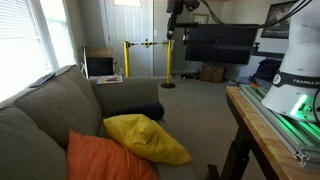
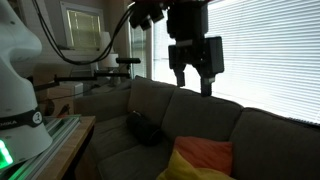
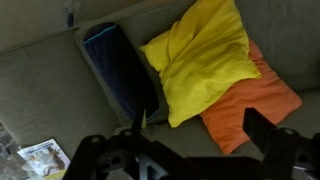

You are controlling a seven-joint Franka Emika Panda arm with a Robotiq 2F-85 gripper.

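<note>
My gripper hangs high above the grey sofa, fingers apart and nothing between them. In the wrist view its fingers stand wide apart at the lower edge, over the cushions. The yellow pillow lies on the seat and overlaps the orange pillow. A dark rolled bolster rests beside the yellow pillow, toward the sofa's far end. All these lie well below the gripper, touching no part of it.
A magazine lies at the sofa's far end. The wooden table with the arm's base stands across from the sofa. Beyond are yellow barrier posts and a dark screen. Carpet between sofa and table is clear.
</note>
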